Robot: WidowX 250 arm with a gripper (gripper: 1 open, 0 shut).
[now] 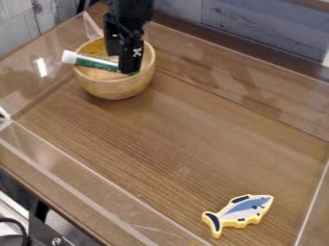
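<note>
A round, smooth wooden bowl [114,84] sits on the wooden table near the back left. A green and white tube [90,62] lies in it, tilted, its white end reaching up to the left rim. My black gripper [122,59] is over the bowl, open, with its lower end down at the tube's right part; the fingertips are small and partly dark against the bowl's inside.
A yellow-edged blue fish shape [238,213] lies at the front right. The rest of the wooden table [193,135] is clear. Walls border the back and left edges.
</note>
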